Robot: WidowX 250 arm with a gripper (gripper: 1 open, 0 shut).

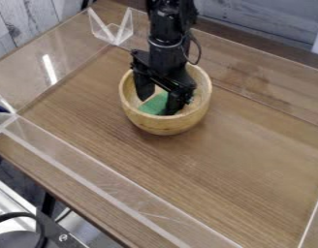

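My black gripper point(162, 82) reaches down from the top into a round wooden bowl point(167, 124) in the middle of the table. Its fingers are dark and spread around a green block point(154, 103) lying in the bowl, which they partly hide. Whether the fingers touch the block, or how far apart they stand, is not clear.
The wooden table point(227, 189) is clear to the right and front of the bowl. A small clear plastic V-shaped holder point(110, 29) stands at the back left, and dark cables point(19, 220) lie at the lower left edge.
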